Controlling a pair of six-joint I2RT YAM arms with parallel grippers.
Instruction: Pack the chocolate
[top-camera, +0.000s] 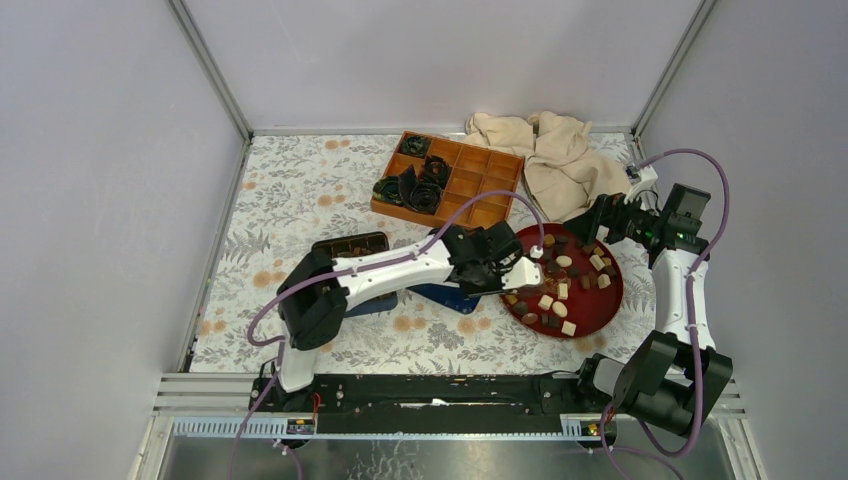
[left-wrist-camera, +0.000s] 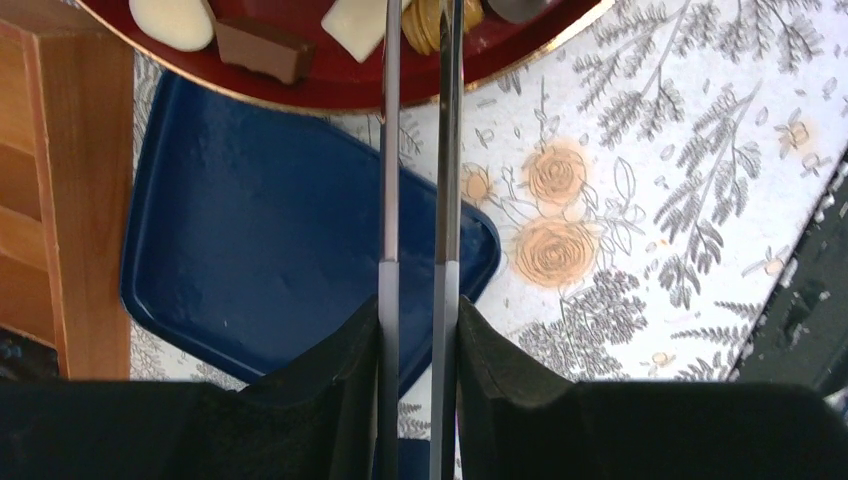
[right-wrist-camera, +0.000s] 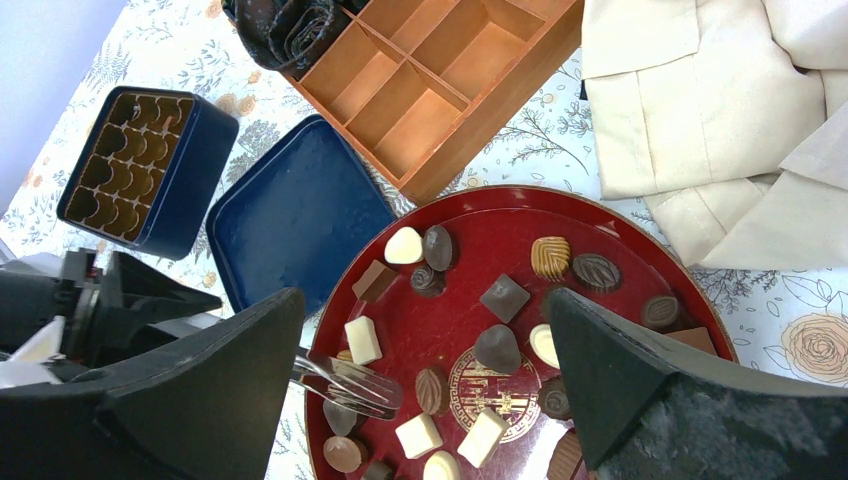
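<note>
Assorted dark, white and gold chocolates lie on a round red plate. Over the plate's left part reach the long metal tongs of my left gripper, open with a narrow gap. In the left wrist view, a ridged gold chocolate and a white one show around the tongs' far ends; the tips run out of frame, so contact is unclear. My right gripper stands wide open above the plate's upper right, nothing held. The dark blue box with gold-brown compartments sits at the left, partly covered by the left arm in the top view.
An empty blue lid or tray rests between box and plate. Behind it stands a wooden divided organiser holding black rolled items. Cream cloth bunches at the back right. Bare table shows at the left and front.
</note>
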